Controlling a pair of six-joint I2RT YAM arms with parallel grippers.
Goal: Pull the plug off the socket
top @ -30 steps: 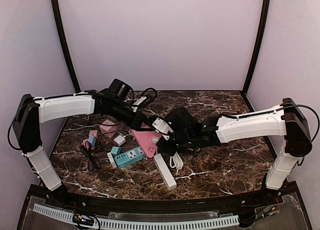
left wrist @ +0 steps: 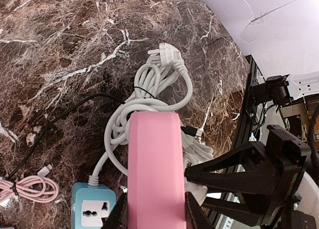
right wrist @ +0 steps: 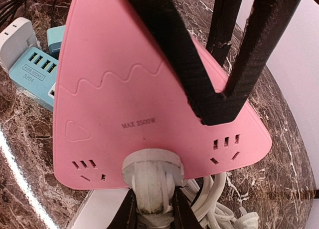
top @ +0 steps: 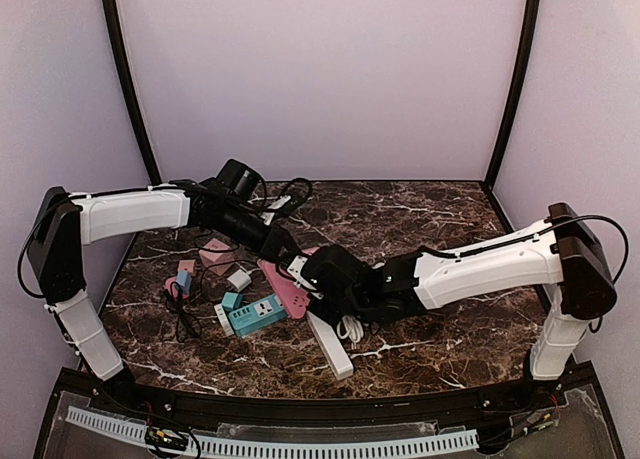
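Observation:
The pink socket (top: pixel 292 291) is held up off the table, with my left gripper shut on it. Its wide face, with several slots, fills much of the right wrist view. Against that face, near its lower edge, is a white plug (right wrist: pixel 152 171). My right gripper is shut on this plug, one finger at each side. From the left wrist view, the plug (left wrist: pixel 198 190) sits close beside the socket's right side. Its pins are hidden, so I cannot tell how deep they go.
A white cable coil with its own plug (left wrist: pixel 169 54) lies below the socket. Nearby are a blue power strip (top: pixel 257 315), a long white strip (top: pixel 332 349) and several small blocks at the left. The table's back right is clear.
My right gripper has shifted left and slightly toward the front, up close to the pink socket. The left arm and the socket look nearly unmoved.

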